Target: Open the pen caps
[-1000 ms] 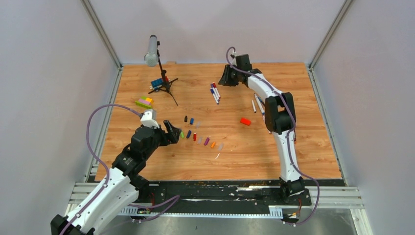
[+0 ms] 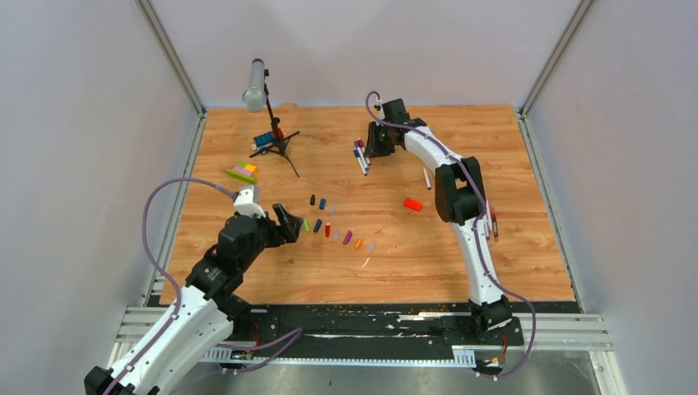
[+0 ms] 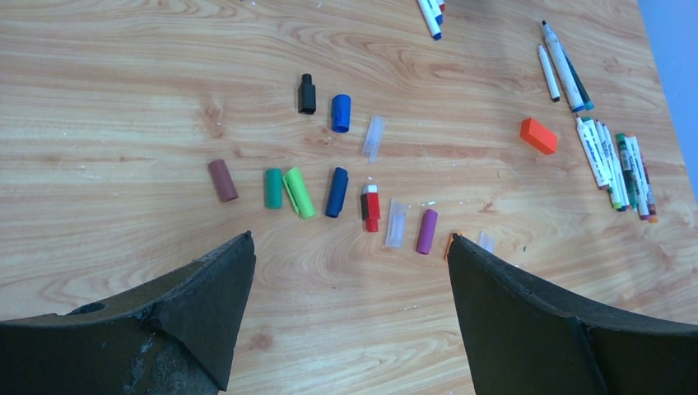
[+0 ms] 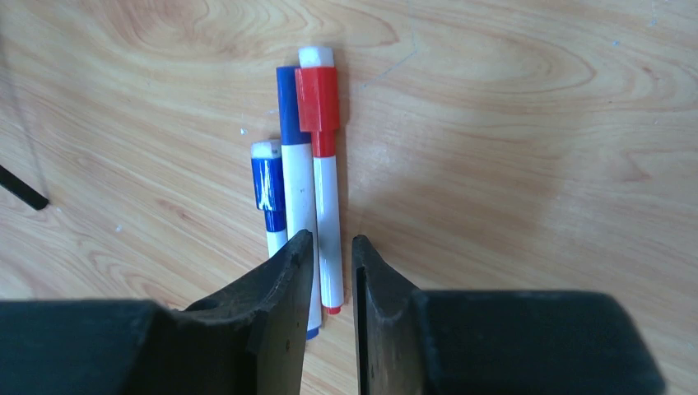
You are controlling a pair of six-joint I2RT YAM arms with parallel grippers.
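Observation:
Three capped white pens lie side by side on the table: a red-capped pen [image 4: 328, 206], a longer blue-capped pen [image 4: 299, 181] and a shorter blue-capped one [image 4: 269, 183]. Over the red-capped pen's lower end, my right gripper is partly open. That pen shows in the gap between its fingers, with space on the right side; part of the blue pens is hidden behind the left finger. My left gripper stands open and empty at the left. Loose caps, among them a green cap [image 3: 299, 192] and a purple cap [image 3: 426, 231], lie in front of it.
Several uncapped-looking or capped pens [image 3: 603, 156] lie at the right side, near a red block [image 3: 538, 136]. A tripod stand [image 2: 278, 140] and toy bricks [image 2: 244, 171] occupy the back left. The front edge of the table is clear.
My right gripper has moved left and slightly toward the front, coming close to the three pens, and its arm has swung left with it. The left arm has barely moved.

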